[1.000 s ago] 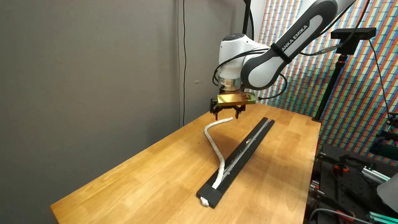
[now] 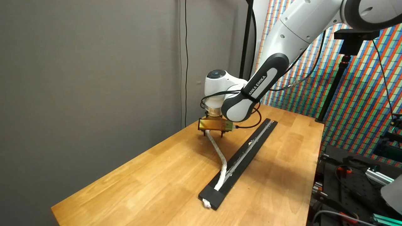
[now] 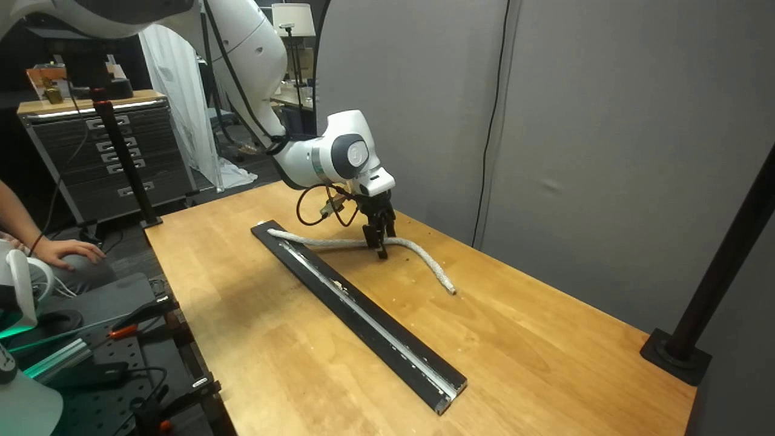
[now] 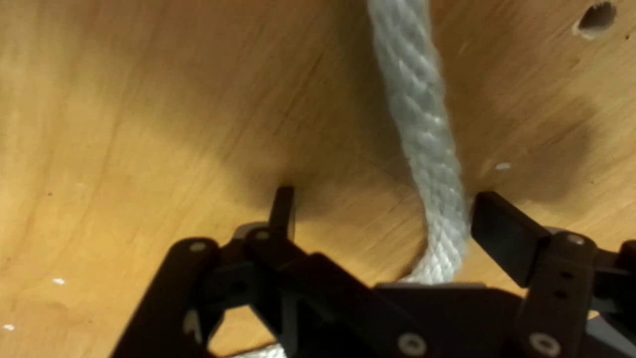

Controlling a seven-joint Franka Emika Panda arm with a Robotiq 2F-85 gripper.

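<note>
A white braided rope runs from under the black block at the near end of a black grooved channel and curves over the table, off the channel. Its free end lies to the right in exterior view 2. My gripper is low over the tabletop around the rope's bend, its fingers part open. In the wrist view the rope passes between the fingers, close against the right finger and well apart from the left finger. From exterior view 1 the gripper body hides the rope's far end.
The wooden table is otherwise bare around the channel. A black stand rises at its right edge in exterior view 2. Grey wall panels border the far side. A person's hand rests beyond the left edge.
My gripper has come down and toward the left in exterior view 1, from above the rope to around it, and its fingers have narrowed. Rope and channel look unmoved where visible.
</note>
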